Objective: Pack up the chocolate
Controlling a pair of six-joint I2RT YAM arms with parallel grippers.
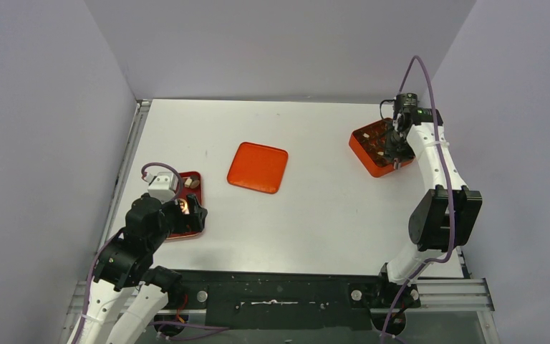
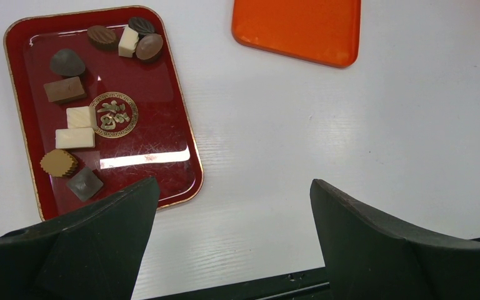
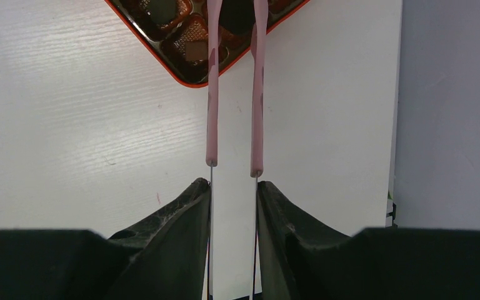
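Note:
A red tray (image 2: 150, 125) holds several assorted chocolates (image 2: 75, 137) below my left gripper, which stands open and empty above the tray's right side. At the back right is an orange box (image 1: 365, 154) with a compartmented insert (image 3: 162, 44). My right gripper (image 1: 397, 150) is over that box. In the right wrist view its pink-tipped tongs reach into the box with a narrow gap between them; their ends are out of frame, so what lies between them cannot be seen.
An orange lid (image 1: 256, 168) lies in the middle of the white table (image 1: 315, 222). The table's front half is clear except for the red tray at the left. Walls stand close at both sides and behind.

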